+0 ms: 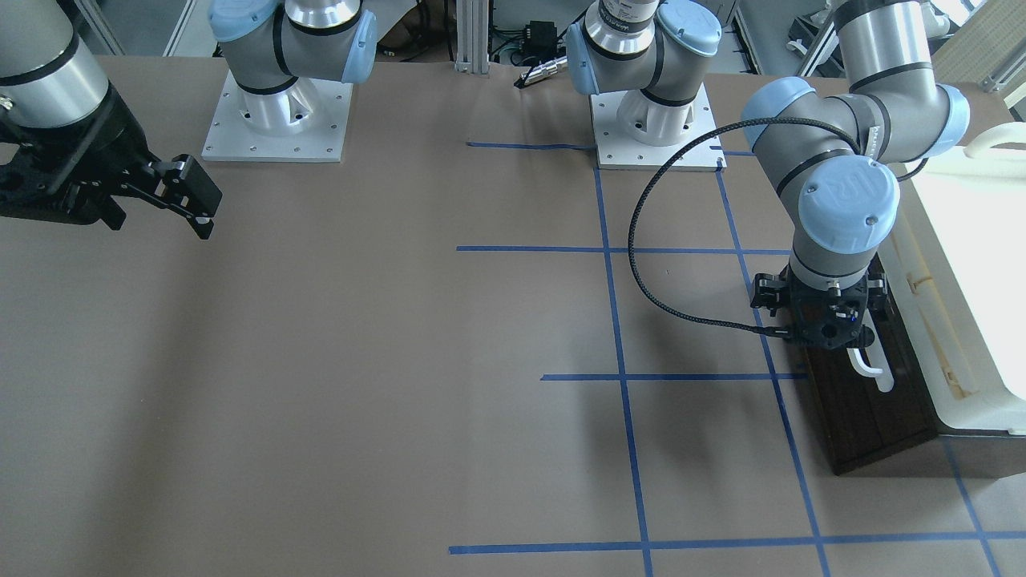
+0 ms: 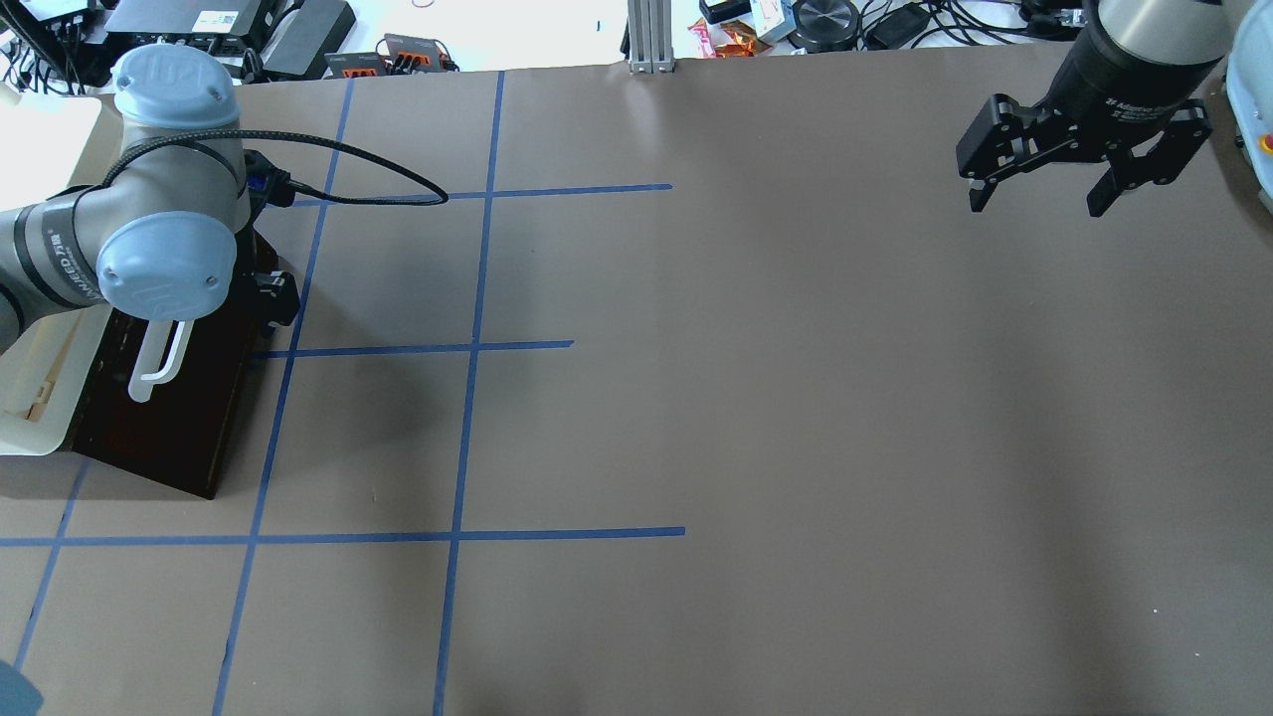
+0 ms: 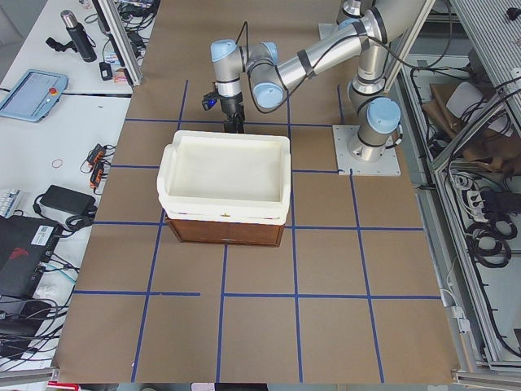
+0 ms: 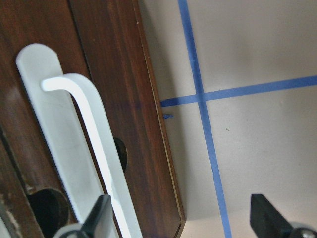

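A dark wooden box with a white bar handle on a white plate lies on the floor, holed beside the handle. My gripper hangs over it, open, with its fingertips at the lower edge of the wrist view, one by the handle, one over bare floor. In the front view the black gripper body partly hides the handle. In the top view the arm covers much of the box.
A white plastic bin rests on the box. Another black gripper hangs at the other side, with other arm bases behind. The taped floor is otherwise clear.
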